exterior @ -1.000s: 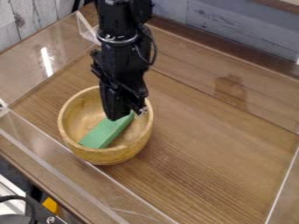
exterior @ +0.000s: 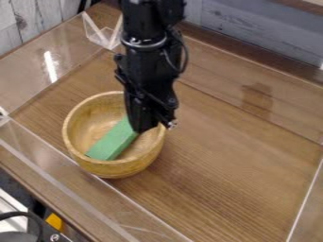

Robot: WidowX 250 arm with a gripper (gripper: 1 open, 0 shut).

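Note:
A yellow bowl [exterior: 81, 132] sits on the left part of the wooden table, with a green bar [exterior: 110, 143] lying inside it. The black gripper [exterior: 146, 120] points down over the back right of the bowl, above the bar's far end, which it partly hides. Its fingertips are small and dark, and nothing shows between them; it looks shut.
The table's right half [exterior: 233, 156] is bare wood. Clear low edging runs along the left side, with a clear plastic bracket at the back left. A pale wall stands at the back.
The gripper has moved slightly, its upper arm a little to the right. The bowl and green bar look nearly unchanged.

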